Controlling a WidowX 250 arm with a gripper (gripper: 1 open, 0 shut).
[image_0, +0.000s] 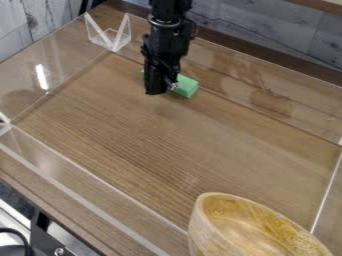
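My black gripper (160, 80) reaches down from the top centre to the wooden table, beside a green block (185, 86). The gripper hides part of the block; whether its fingers are open or shut, or touch the block, I cannot tell.
A large yellow bowl (243, 226) sits at the bottom right. Clear plastic pieces lie by the left edge and at the upper left of the table (134, 150). The middle and right of the table are otherwise clear. A grey wall stands at the back.
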